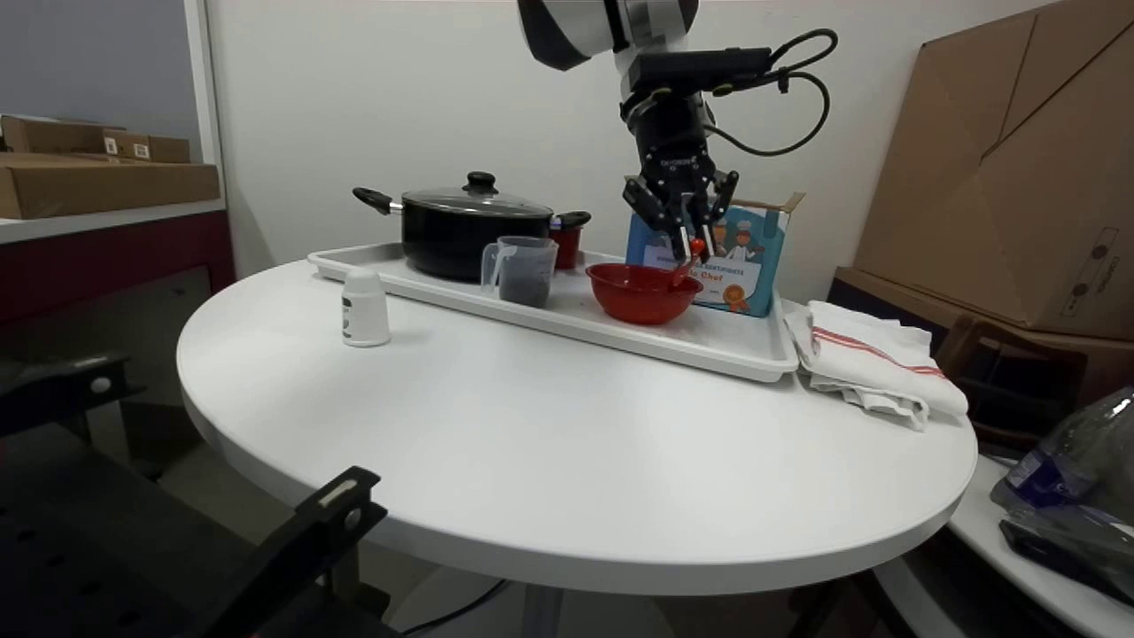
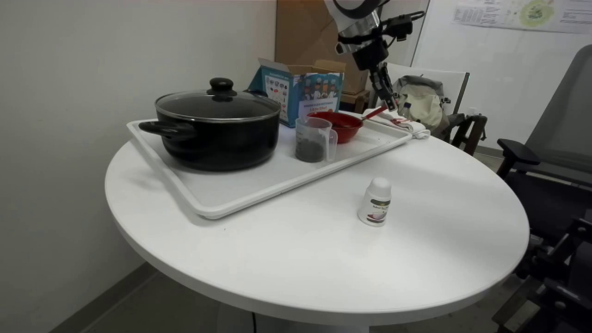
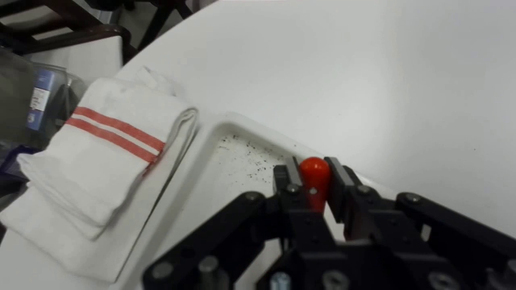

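My gripper is shut on the end of a red utensil handle [image 3: 315, 176], which shows as a rounded red tip between the two fingers. In exterior view 1 the gripper [image 1: 696, 246] hangs tilted above the right rim of a red bowl [image 1: 638, 298]. From there the red handle [image 2: 375, 113] slants down to the bowl [image 2: 345, 133] in exterior view 2. The utensil's lower end is hidden inside the bowl. The bowl stands on a white tray [image 1: 595, 331]; dark specks lie in the tray's corner [image 3: 237, 159] in the wrist view.
A clear measuring cup [image 1: 526, 275] with dark contents and a lidded black pot [image 2: 222, 136] share the tray. Behind the bowl is a blue box [image 1: 760, 266]. A folded towel [image 1: 877, 356] lies to the right, and a white bottle [image 2: 376, 202] stands on the table's open front area.
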